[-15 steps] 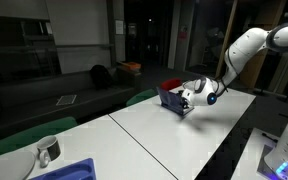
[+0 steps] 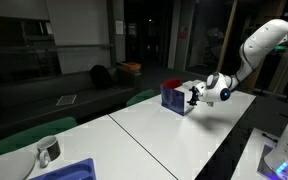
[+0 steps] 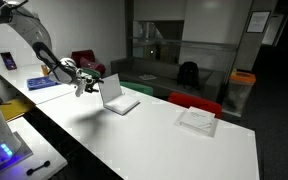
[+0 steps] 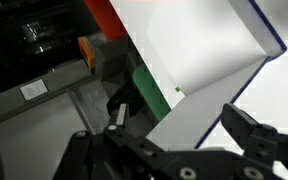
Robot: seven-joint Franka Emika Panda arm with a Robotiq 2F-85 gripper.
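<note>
A shallow box (image 3: pixel 120 105) lies on the table, with its lid (image 3: pixel 110 88) standing up. Exterior view 1 shows the lid's dark blue outer face (image 2: pixel 173 99). Close to this lid is my gripper (image 2: pixel 192 98), at the end of the white arm. From the wrist, the white inside of the box (image 4: pixel 189 45) and its pale lid with a blue edge (image 4: pixel 196 118) fill the upper right. My gripper's dark fingers (image 4: pixel 117 140) stand wide apart, the lid's lower end lying between them in the picture. Whether they touch it, I cannot tell.
A white tray (image 3: pixel 196 122) sits farther along the table. At the other end are a mug (image 2: pixel 49 150) and a blue tray (image 2: pixel 72 171). Red and green chairs line the far edge. The middle of the table is clear.
My gripper has shifted slightly right in exterior view 1, away from the box's left side. The lid looks more upright than a second ago.
</note>
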